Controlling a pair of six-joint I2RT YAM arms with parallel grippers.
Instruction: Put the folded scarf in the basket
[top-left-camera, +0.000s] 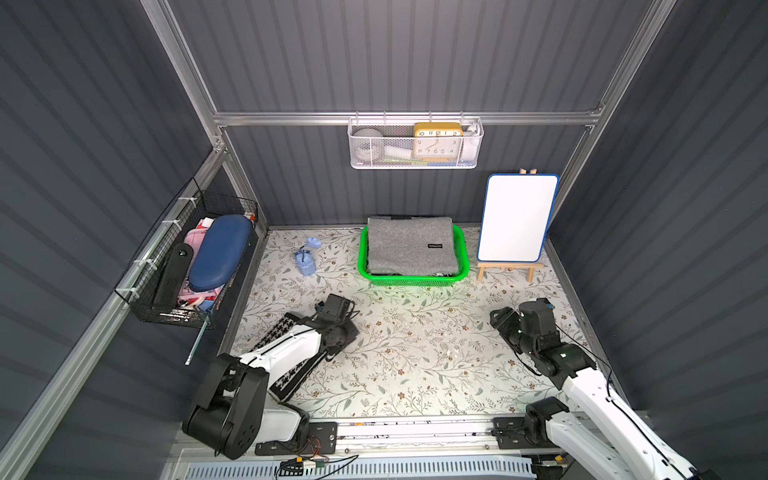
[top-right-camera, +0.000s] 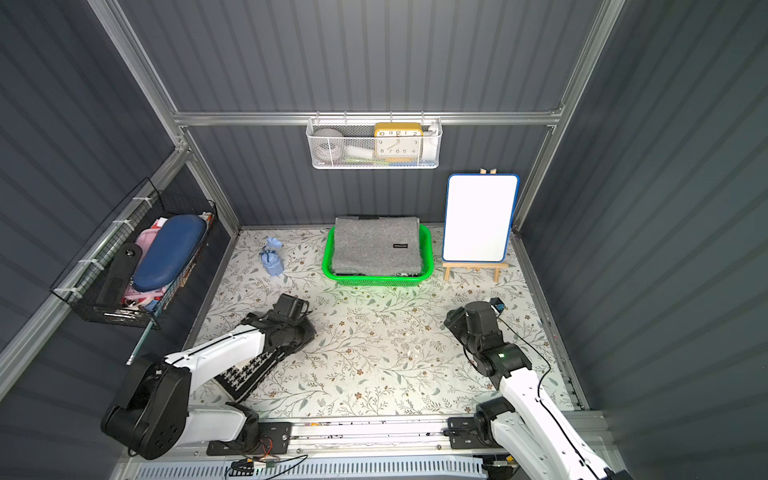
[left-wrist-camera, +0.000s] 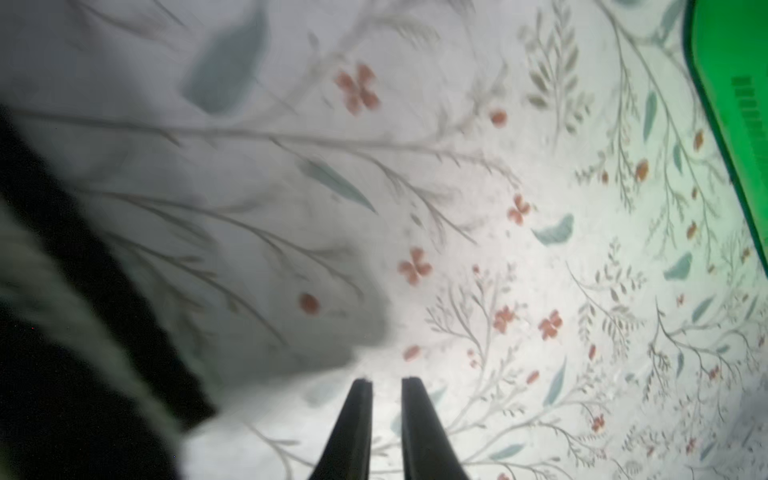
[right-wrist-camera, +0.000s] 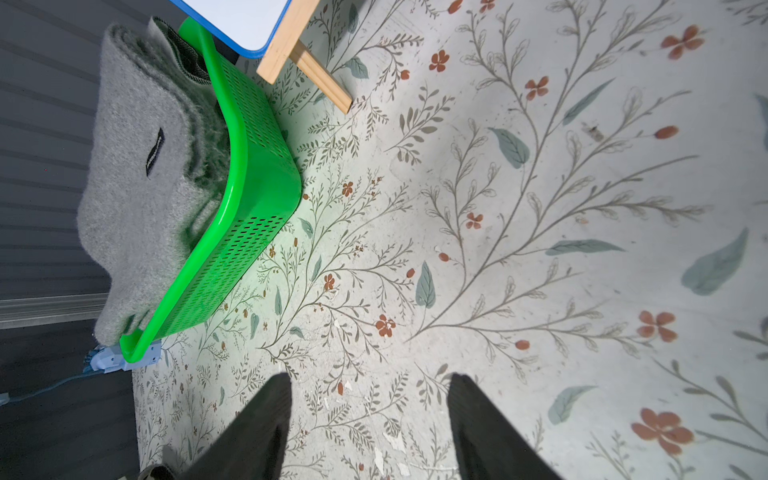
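Observation:
The folded black-and-white scarf (top-right-camera: 241, 376) lies slanted on the left of the table, partly hidden by the left arm. In the left wrist view, blurred dark scarf (left-wrist-camera: 72, 400) fills the lower left. My left gripper is at the scarf's right end, its fingertips drawn close with a narrow gap showing table. Whether scarf is pinched below the frame is hidden. At the back centre stands the green basket (top-left-camera: 412, 281), with a folded grey cloth (top-left-camera: 404, 248) in it. On the right, my right gripper is open and empty.
A small blue item (top-left-camera: 305, 262) stands left of the basket, a whiteboard on an easel (top-left-camera: 518, 220) to its right. A loaded black wire basket (top-left-camera: 168, 320) hangs on the left wall. The table's middle is clear.

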